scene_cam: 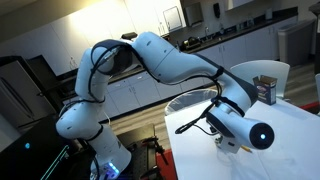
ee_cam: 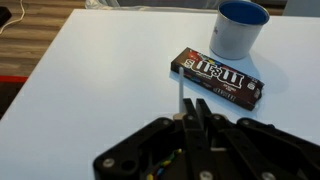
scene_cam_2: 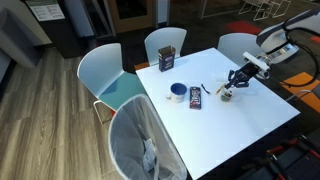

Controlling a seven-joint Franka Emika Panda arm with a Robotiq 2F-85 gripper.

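Note:
My gripper is low over the table, seen from behind in the wrist view. It is shut on something slim. A thin pale stick point(ee_cam: 181, 90) shows at the left of the fingertips and stands outside their grip, and its lower end is hidden. Under the fingers lie small coloured bits, mostly covered by the gripper. In exterior view 2, a small round container point(scene_cam_2: 227, 97) stands just beneath the gripper point(scene_cam_2: 232, 86). Exterior view 1 shows a bit of yellow point(scene_cam: 246, 149) beside the arm's end.
Beyond the gripper lie a brown M&M's box point(ee_cam: 218, 76) and a blue mug point(ee_cam: 239, 30). A small dark item point(scene_cam_2: 206, 88) is near the box. A dark carton point(scene_cam_2: 167, 58) stands at the table's far corner. The front of the white table point(scene_cam_2: 215, 138) is clear.

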